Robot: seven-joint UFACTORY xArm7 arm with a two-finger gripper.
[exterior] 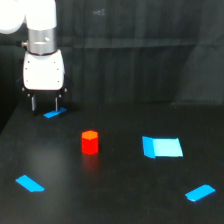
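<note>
A red block [90, 142] stands on the dark table, a little left of the middle of the camera view. My gripper [45, 106] points downward at the upper left, behind the block and to its left, clear of it. The two dark fingers [33, 103] are spread apart with nothing visible between them, so it is open. Right of centre lies a flat light-blue piece [168, 147] with a darker blue strip along its left side.
Blue tape-like strips lie on the table: one near the gripper [55, 113], one at the front left [30, 184] and one at the front right [200, 193]. Black curtain-like material [140, 60] closes off the back. Bare table surrounds the red block.
</note>
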